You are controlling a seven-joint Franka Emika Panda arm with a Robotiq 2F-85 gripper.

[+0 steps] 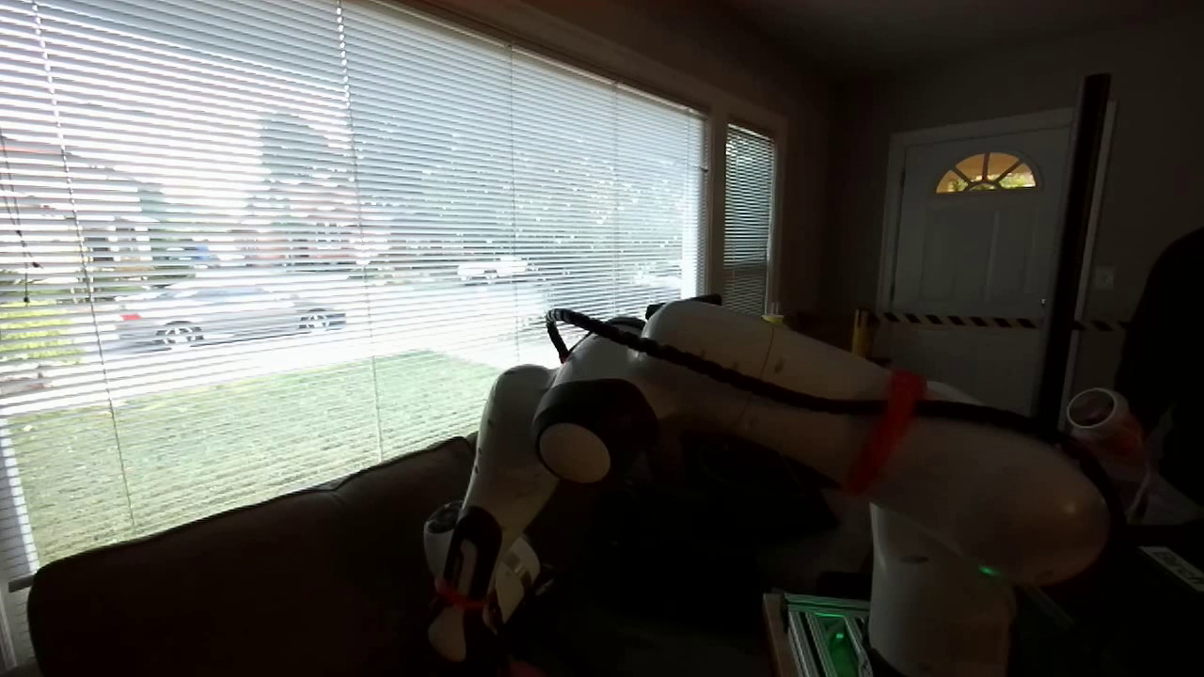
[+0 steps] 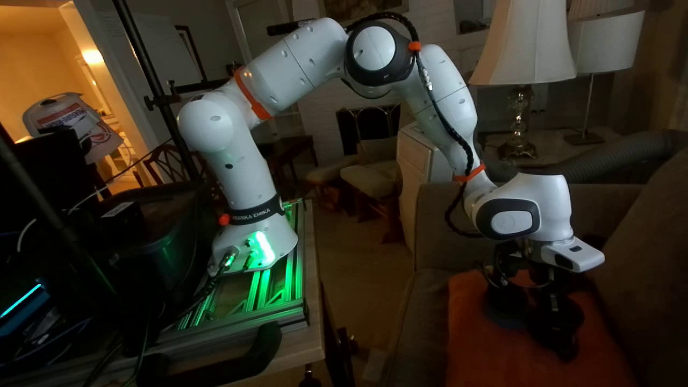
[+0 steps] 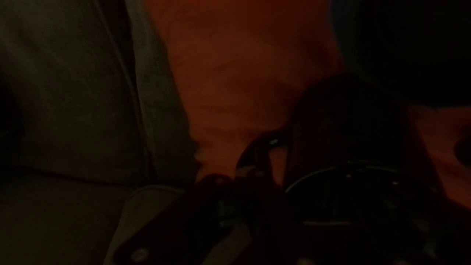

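Note:
In the dim wrist view, a dark mug-like vessel (image 3: 353, 128) shows a pale rim line and a curved handle. My gripper is at its handle side, fingers closed together with what looks like the handle between them; the exact contact is lost in shadow. A large dark round object (image 3: 410, 48) with a bluish edge lies beyond the vessel at upper right. Beneath them spreads an orange cloth (image 3: 243, 75). From exterior view 2, the gripper and the dark objects merge into black shapes low over the orange cloth (image 2: 474, 335).
The orange cloth covers part of a brown sofa (image 2: 422, 316), whose backrest (image 1: 260, 542) stands below the window in exterior view 1. Lamps (image 2: 523, 45) are behind the sofa. The robot's base table (image 2: 313, 309) is apart from it, across a strip of floor.

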